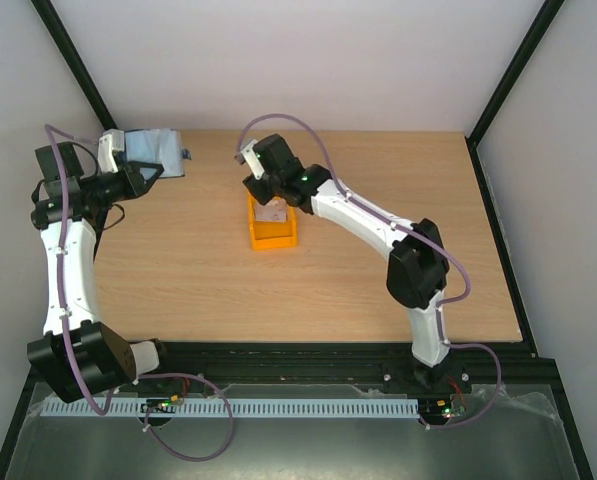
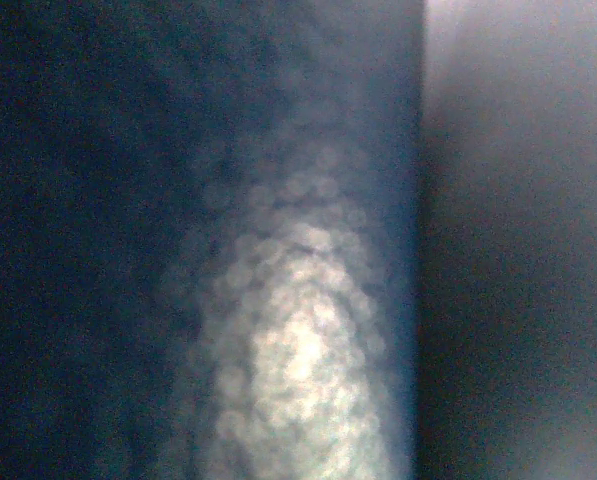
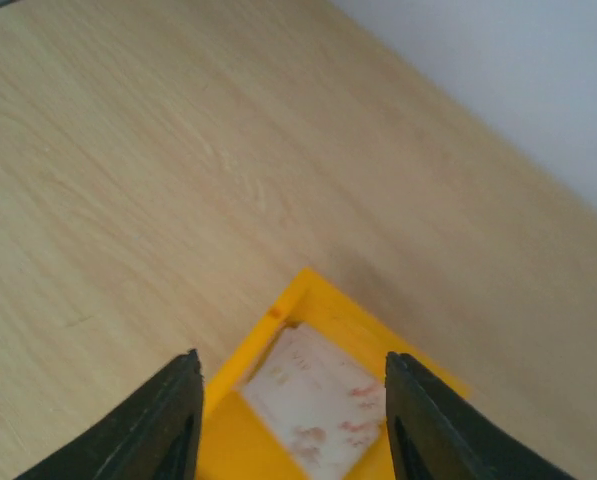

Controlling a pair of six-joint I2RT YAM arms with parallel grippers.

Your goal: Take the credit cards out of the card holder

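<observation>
An orange tray (image 1: 273, 241) sits mid-table, holding a white, red-patterned card-like piece (image 3: 318, 400). My right gripper (image 1: 250, 168) is above the tray, fingers apart with nothing between them visible. My left gripper (image 1: 128, 170) is at the back left, at a light blue card holder (image 1: 154, 148). The left wrist view is filled by blurred dark blue and grey surfaces, hiding what that gripper grips and how its fingers stand.
The wooden table (image 1: 358, 290) is clear around the tray, especially at the front and right. A white wall (image 3: 498, 80) runs along the back edge.
</observation>
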